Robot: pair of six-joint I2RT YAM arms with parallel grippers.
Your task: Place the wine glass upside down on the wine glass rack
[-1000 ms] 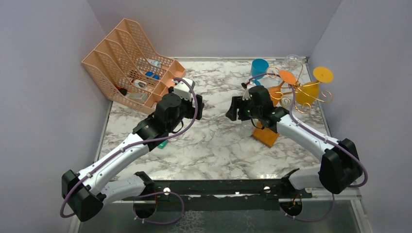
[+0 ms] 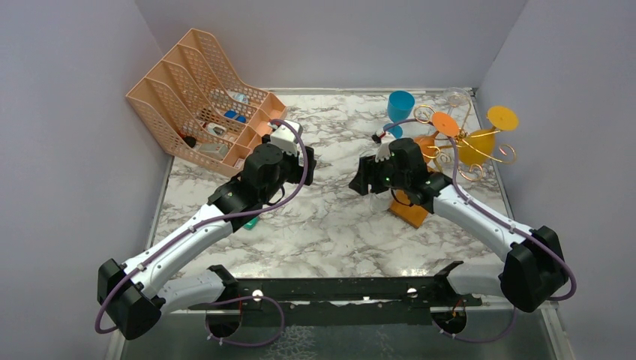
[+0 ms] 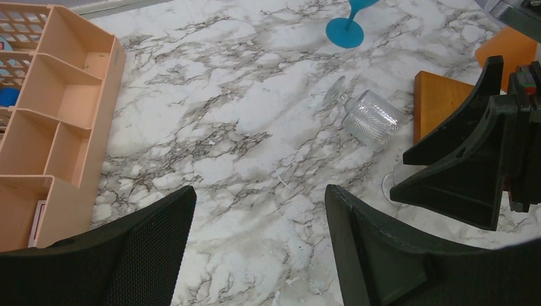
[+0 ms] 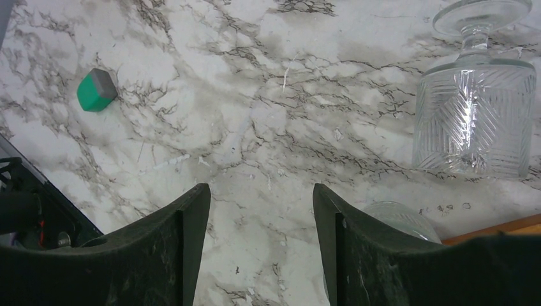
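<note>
A clear ribbed wine glass [image 3: 370,118] [image 4: 472,121] lies on its side on the marble table. A second clear glass [image 4: 399,220] is partly hidden by the fingers of my right gripper [image 2: 360,180], which stands open low over the table, nothing between its tips. My left gripper [image 2: 300,169] is open above bare table, left of the glasses. The gold rack [image 2: 459,142], holding orange and yellow glasses upside down, stands on a wooden base [image 2: 407,214] at the right.
A peach organiser [image 2: 202,97] fills the back left. A blue goblet [image 3: 344,32] stands at the back. A green-grey block [image 4: 97,90] lies on the table. The middle is clear.
My right arm has shifted slightly right at its shoulder and elbow, its gripper moving only a little. My left arm is almost unchanged.
</note>
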